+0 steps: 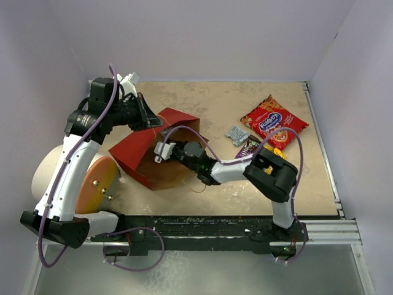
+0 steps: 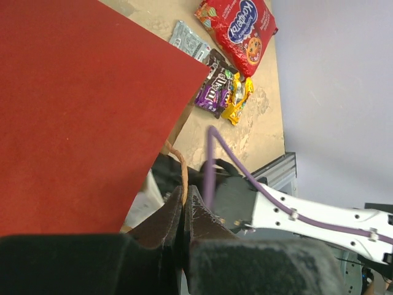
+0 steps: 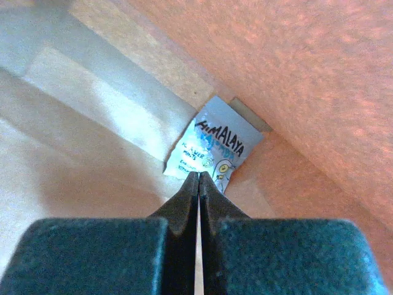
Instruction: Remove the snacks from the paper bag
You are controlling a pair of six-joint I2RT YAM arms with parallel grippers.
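The red paper bag [image 1: 136,150] lies on its side at the left of the table, its mouth facing the right arm. My left gripper is shut on the bag's rope handle [image 2: 179,157] above the mouth. Inside the bag, a pale blue Himalaya mints packet [image 3: 214,147] rests against the bottom end, near a reddish wall. My right gripper reaches into the bag with its fingers together and nothing between them. The packet lies beyond the fingertips, outside them, its lower edge partly covered by them in the right wrist view.
On the right of the table lie a big red cookie bag [image 1: 274,121], a silver packet [image 1: 237,135], a purple-brown M&M's packet [image 1: 249,147] and a yellow packet [image 1: 270,165], partly behind the right arm. An orange rounded object [image 1: 98,187] stands left of the bag. The back middle is clear.
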